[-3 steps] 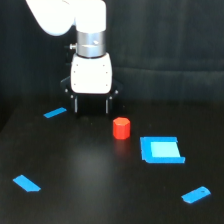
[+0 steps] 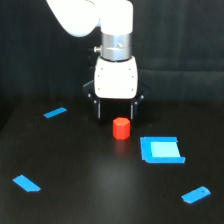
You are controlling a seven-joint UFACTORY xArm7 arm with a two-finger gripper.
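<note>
A small red block (image 2: pixel 121 129) stands on the black table, a little right of centre in the camera view. Just behind and above it hangs my gripper (image 2: pixel 119 112), its dark fingers spread to either side of the block as seen from here. The fingers look open, with nothing held between them. Whether the fingers touch the block cannot be made out against the dark background.
To the block's right lies a pale square outlined in blue tape (image 2: pixel 163 150). Strips of blue tape lie at the far left (image 2: pixel 55 112), near left (image 2: pixel 26 184) and near right (image 2: pixel 196 195). The front middle of the table is bare.
My arm and gripper have moved to the right, from left of the red block to behind and above it. The red block and the tape have not moved.
</note>
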